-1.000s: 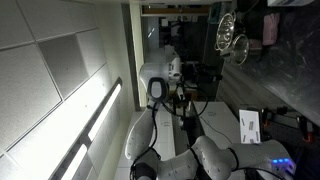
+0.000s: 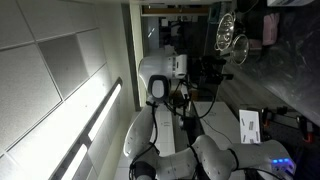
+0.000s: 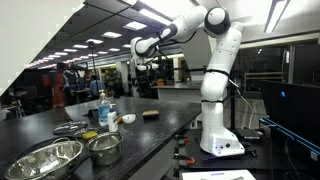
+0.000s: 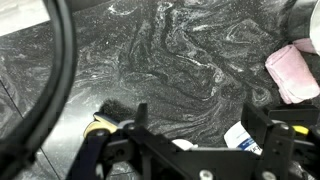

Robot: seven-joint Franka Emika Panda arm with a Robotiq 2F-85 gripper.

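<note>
In the wrist view, my gripper stands open over a dark, marbled counter (image 4: 180, 65), its fingers wide apart with nothing between them. A pink folded cloth (image 4: 291, 74) lies to the right. Close by the right finger is a white container with a blue label (image 4: 241, 137), partly covered by the gripper. A yellow-edged object (image 4: 98, 128) shows beside the left finger, and a small white thing (image 4: 183, 144) peeks out below the gap. From the side, in exterior view 2, the arm (image 3: 206, 85) reaches up and out above the counter's far part.
Metal bowls (image 3: 106, 150) stand at the counter's near left, with a bottle (image 3: 112, 123) and a white cup (image 3: 128, 118) behind them. A yellowish block (image 3: 151, 114) lies farther right. Much of the counter's right side is clear.
In exterior view 1, the arm's end has shifted slightly up and to the right in the picture. The bowls and other objects appear unmoved.
</note>
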